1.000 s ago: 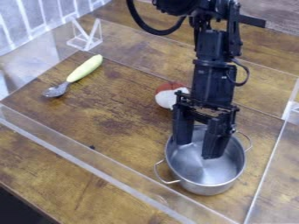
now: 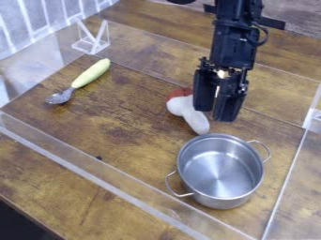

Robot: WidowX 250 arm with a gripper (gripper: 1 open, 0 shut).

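Note:
My black gripper (image 2: 221, 101) hangs above the table behind the steel pot, open, with its finger parts pointing down. A white object with a red part (image 2: 190, 112) lies on the wood just left of it, partly behind it. The empty steel pot (image 2: 219, 172) with two side handles stands at the front right, below the gripper.
A metal spoon with a pale yellow handle lies at the left. A clear plastic stand (image 2: 92, 39) is at the back left. Clear low walls edge the wooden table (image 2: 113, 150), whose middle left is clear.
My gripper has risen and moved back, from over the steel pot to beside the white and red object. The pot and the other objects look unmoved.

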